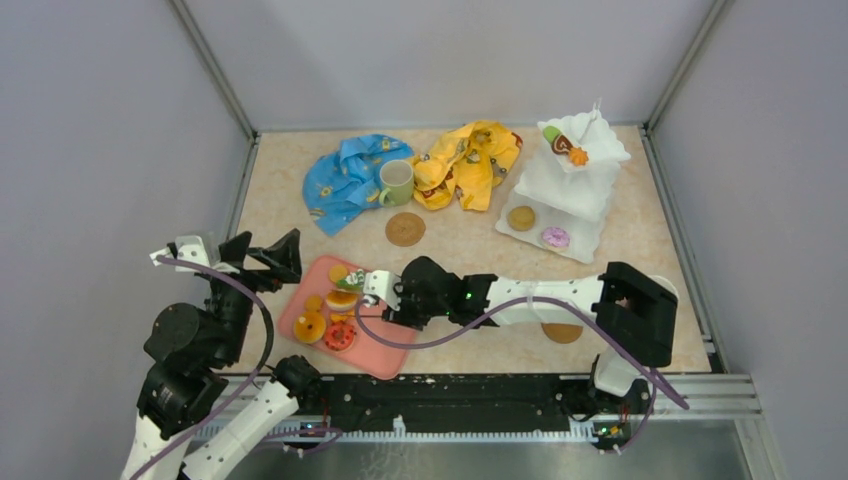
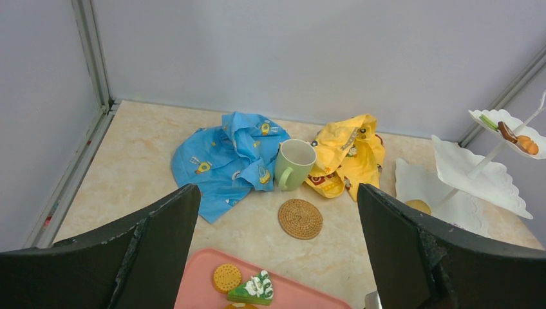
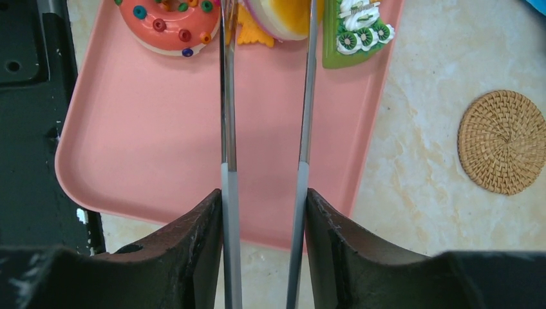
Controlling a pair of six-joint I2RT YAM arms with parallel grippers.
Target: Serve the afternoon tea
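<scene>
In the right wrist view my right gripper is shut on a pair of metal tongs (image 3: 228,129), their two arms spread apart. The tongs reach over the pink tray (image 3: 141,148). Between their arms lie part of a cream-and-yellow bun (image 3: 290,18) and an orange piece (image 3: 252,31); the tong tips are cut off by the frame. A red ring doughnut (image 3: 169,27) and a green-and-white cake slice (image 3: 357,38) flank them. My left gripper stands open and empty at the tray's left. A tiered white stand (image 1: 565,190) at the back right carries several treats.
A green mug (image 1: 397,182) stands between a blue cloth (image 1: 350,185) and a yellow cloth (image 1: 468,165). Before it lies a round woven coaster (image 1: 405,229). My right arm stretches low across the front right; bare table lies between coaster and stand.
</scene>
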